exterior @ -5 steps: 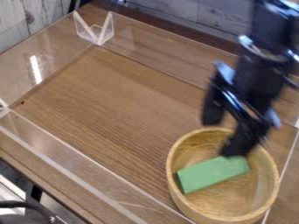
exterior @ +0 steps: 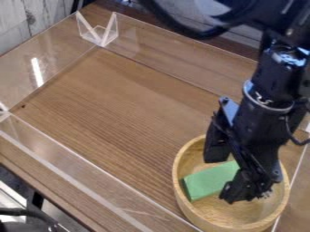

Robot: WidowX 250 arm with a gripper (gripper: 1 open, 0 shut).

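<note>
My black gripper (exterior: 237,159) is lowered into a round tan bowl (exterior: 194,213) at the lower right, open, with its fingers around and over a green block (exterior: 204,184) that lies inside. The gripper hides part of the block and the back of the bowl. Whether the fingertips touch the block I cannot tell.
The wooden tray floor (exterior: 109,118) is clear to the left of the bowl. Clear plastic walls edge it at the left, and a transparent clip-like piece (exterior: 100,29) stands at the top left.
From one second ago my gripper has come down into the bowl over the green block and covers more of the block's right end.
</note>
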